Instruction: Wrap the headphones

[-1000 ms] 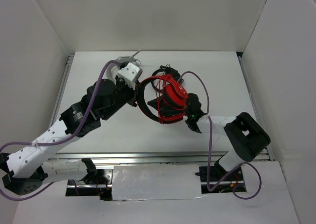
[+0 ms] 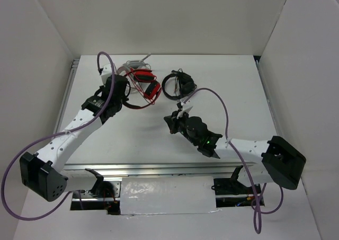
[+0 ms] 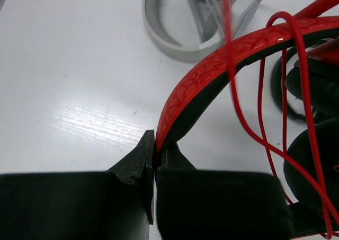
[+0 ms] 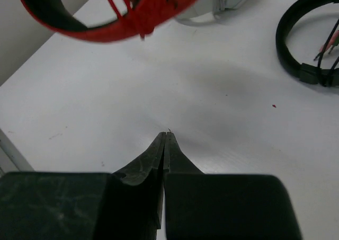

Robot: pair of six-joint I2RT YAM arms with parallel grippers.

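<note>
The red headphones [image 2: 151,89] hang over the back left of the table, their red cable [image 3: 314,150] looped around the band and earcups. My left gripper is shut on the red headband [image 3: 185,99], with the rest of the headphones reaching off to its right. Over mid-table, my right gripper is shut, its tips meeting with nothing between them. The headphones sit beyond and left of it, apart from its tips; part of the band [image 4: 119,25] crosses the top of the right wrist view.
Grey headphones [image 3: 159,36] lie at the back left, beneath the red pair. Black headphones [image 2: 183,84] with a bundled cable rest at back centre. The table's right side and front middle are clear; walls close in both sides.
The left arm has carried the red headphones leftward and back, away from the right arm. My right gripper stays near mid-table; the red headphones that covered it in the top view are away from it.
</note>
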